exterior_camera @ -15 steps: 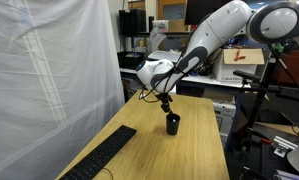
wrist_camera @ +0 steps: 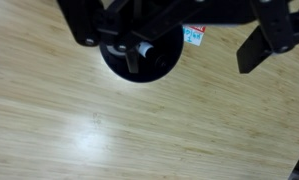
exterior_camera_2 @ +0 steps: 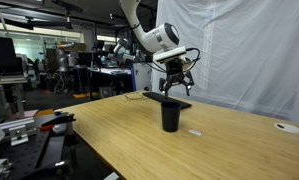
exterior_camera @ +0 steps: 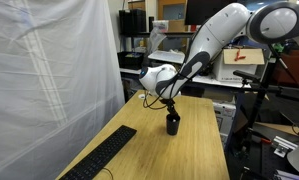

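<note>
A black cup (exterior_camera_2: 170, 118) stands upright on the wooden table. Just above its mouth, my gripper (exterior_camera: 171, 108) is open, and in the other exterior view the gripper (exterior_camera_2: 177, 84) also shows over the cup. Looking down in the wrist view, one dark finger (wrist_camera: 132, 58) lies over the opening of the cup (wrist_camera: 165, 66), while the other finger (wrist_camera: 254, 50) is outside it to the right. Something small and whitish (wrist_camera: 144, 48) shows inside the cup. Whether a finger touches the rim, I cannot tell.
A small printed packet (wrist_camera: 194, 35) lies beside the cup. A black keyboard (exterior_camera: 101, 153) sits along the table's left side, and a white round item (exterior_camera_2: 288, 128) lies farther off. Bare wood (exterior_camera_2: 219, 155) is around the cup.
My gripper has come down and slightly right in exterior view 1, closer to the cup's mouth. The cup stands in the same place.
</note>
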